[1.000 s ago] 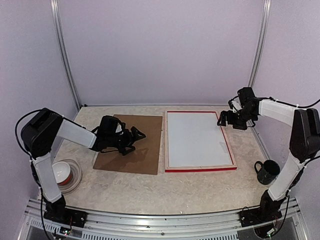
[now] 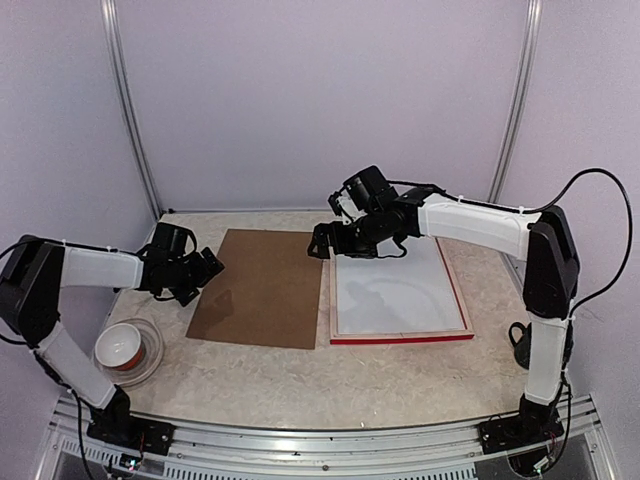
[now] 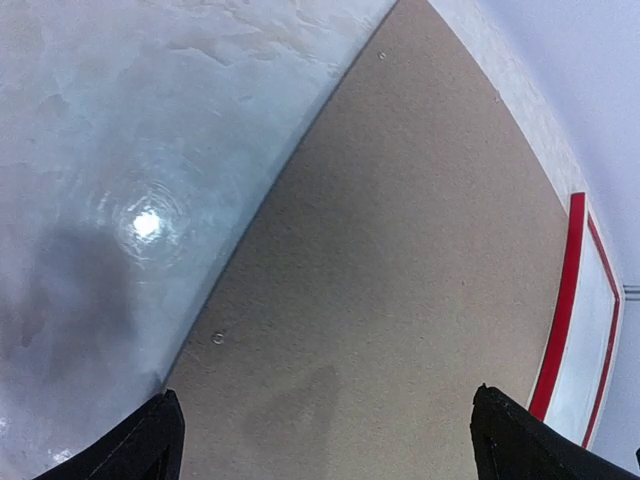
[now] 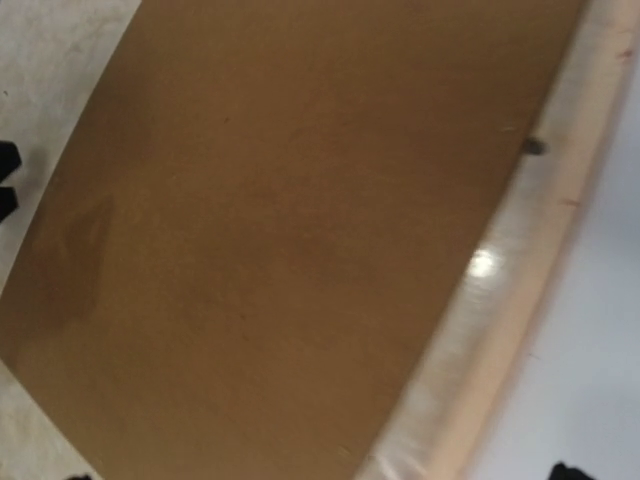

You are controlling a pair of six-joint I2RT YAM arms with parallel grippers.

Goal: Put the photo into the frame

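A flat brown board (image 2: pixel 262 300) lies on the table left of centre. Beside it on the right is the frame (image 2: pixel 400 340), red and pale wood along its edges, with a plain white surface (image 2: pixel 395 300) inside. No picture shows, so I cannot tell which piece is the photo. My left gripper (image 2: pixel 207 279) is open and empty above the board's left edge; its fingers (image 3: pixel 130 445) span the bottom of the left wrist view. Over the gap between board and frame hangs my open right gripper (image 2: pixel 330 243), with nothing held.
A white bowl (image 2: pixel 119 346) sits on a clear plate (image 2: pixel 150 368) at front left. At the right, a dark mug (image 2: pixel 521 345) is partly hidden behind the right arm. The front strip of table (image 2: pixel 330 385) is otherwise bare.
My right gripper has swung left across the frame to its left edge. My left gripper has drawn back left from above the board's middle. Board and frame have stayed put.
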